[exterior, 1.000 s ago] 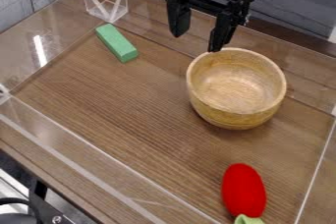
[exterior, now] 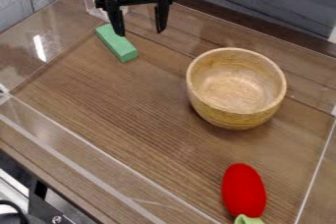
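My gripper [exterior: 137, 17] is at the top left of the camera view, its dark fingers open and pointing down, with no object seen held. Just below it a green bar-shaped block [exterior: 116, 42] lies on the wooden table [exterior: 112, 130]. A wide tan bowl [exterior: 237, 107] sits at the right of centre. A red oval object [exterior: 245, 189] lies near the bottom right, with a small light green piece [exterior: 250, 219] at its lower end, cut off by the frame edge.
A pale, partly hidden object stands at the top left behind the gripper. The table's left edge shows. The middle and lower left of the table are clear.
My gripper has moved left from above the bowl to above the green block. The objects on the table look unmoved.
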